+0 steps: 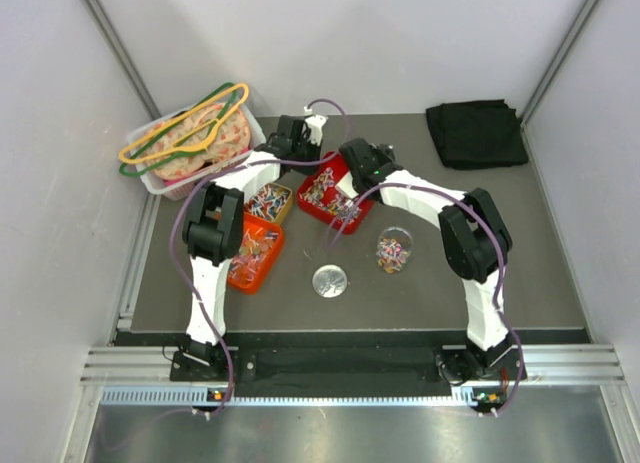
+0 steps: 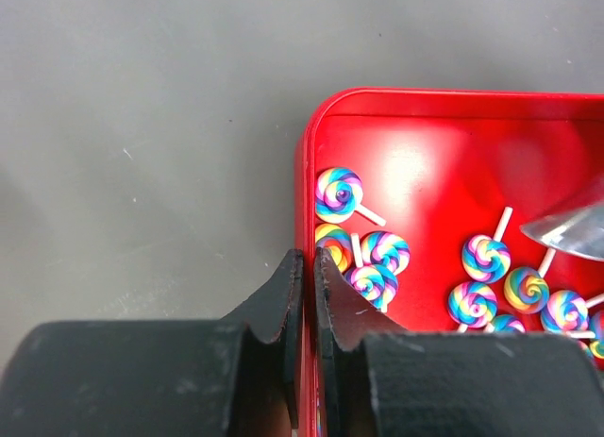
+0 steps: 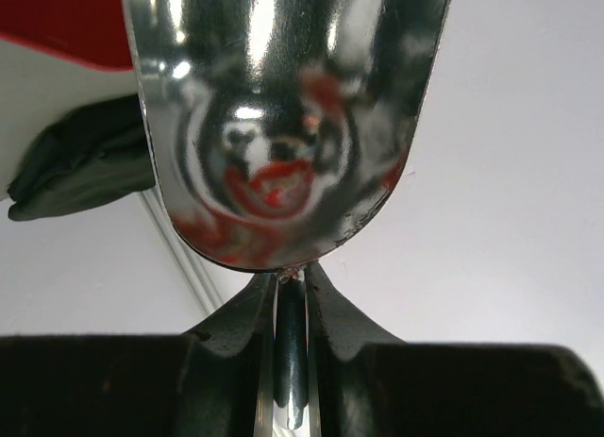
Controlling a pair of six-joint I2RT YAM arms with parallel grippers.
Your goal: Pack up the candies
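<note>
In the top view a red tray (image 1: 352, 226) holds swirl lollipops. My left gripper is shut on the red tray's side wall (image 2: 304, 187), near a rounded corner. Rainbow lollipops (image 2: 486, 259) lie on the tray floor, several against the gripped wall and several towards the right. My right gripper is shut on the handle of a shiny metal scoop (image 3: 283, 126). No candy can be made out in the scoop's bowl, only red reflections. The scoop's edge (image 2: 571, 231) appears over the tray in the left wrist view. A clear round jar (image 1: 394, 250) with candies stands front right of the tray.
A silver lid (image 1: 329, 281) lies in front of the tray. To the left are a yellow tray (image 1: 285, 211) and an orange tray (image 1: 273, 255), both with candies. A clear bin (image 1: 180, 190) fills the back left; black cloth (image 1: 477, 135) lies back right. The right front is otherwise bare.
</note>
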